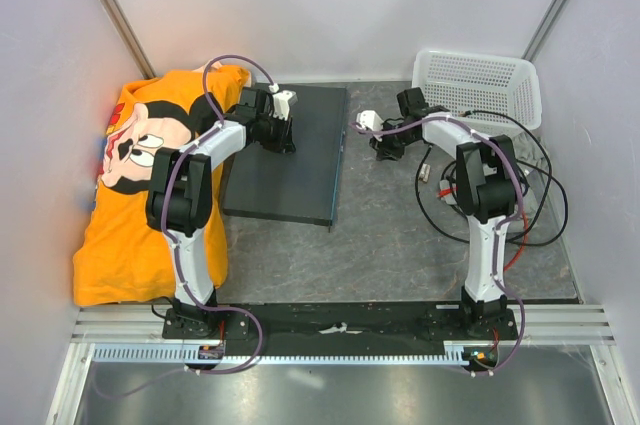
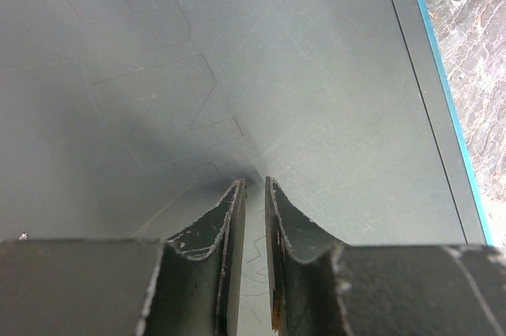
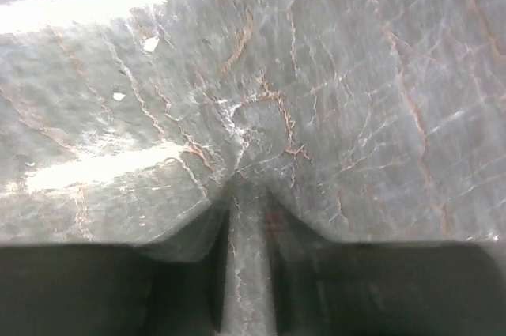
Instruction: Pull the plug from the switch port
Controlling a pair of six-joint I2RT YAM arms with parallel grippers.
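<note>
A dark flat panel (image 1: 285, 185) with a blue strip along its right edge (image 2: 443, 95) fills the left wrist view. My left gripper (image 1: 285, 145) hangs over it; in the left wrist view its fingertips (image 2: 236, 190) are slightly parted, with nothing seen between them. My right gripper (image 1: 385, 150) is over bare grey floor (image 3: 356, 115), right of the panel; its blurred fingers stand a little apart with only floor visible between them. I cannot pick out a plug or switch port in these views.
An orange cartoon cloth (image 1: 130, 235) lies along the left. A white basket (image 1: 475, 75) sits at the back right, with looped black and red cables (image 1: 555, 215) and small objects below it. The front middle floor is clear.
</note>
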